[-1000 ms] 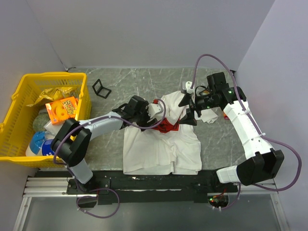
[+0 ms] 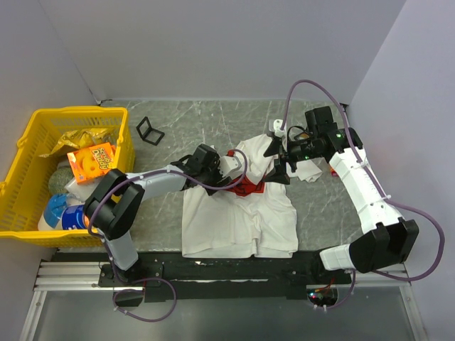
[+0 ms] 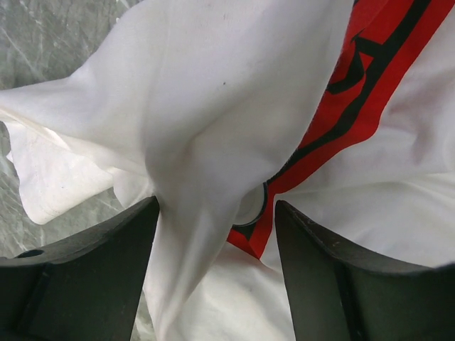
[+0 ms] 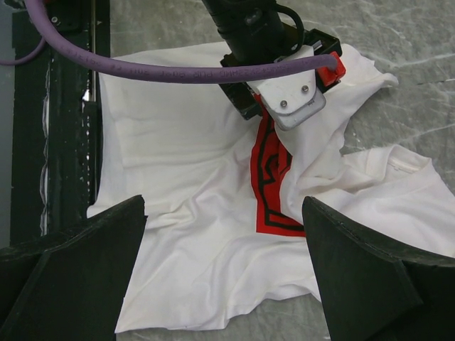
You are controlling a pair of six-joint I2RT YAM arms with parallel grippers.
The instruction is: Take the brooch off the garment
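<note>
The white garment (image 2: 238, 220) lies spread on the table, its red, black-patterned panel (image 4: 269, 174) partly covered by a fold. A round, silvery, brooch-like piece (image 3: 252, 206) peeks from beneath the white fold on the red trim; most of it is hidden. Close over that spot, my left gripper is open, with the fold and the edge of the round piece showing between its fingers. My right gripper stands open above the garment's right side, its fingers apart and empty. In the top view the left gripper's tips are hidden by its arm and hose.
A yellow basket (image 2: 131, 153) full of packaged goods stands at the left, beside the left arm. A small black stand (image 2: 149, 132) sits at the back. Bare grey table (image 2: 192, 117) shows behind the garment. Purple hoses (image 4: 178, 72) loop over both arms.
The left arm has shifted slightly to the right, its elbow and hose moving with it. The right arm and the garment look the same.
</note>
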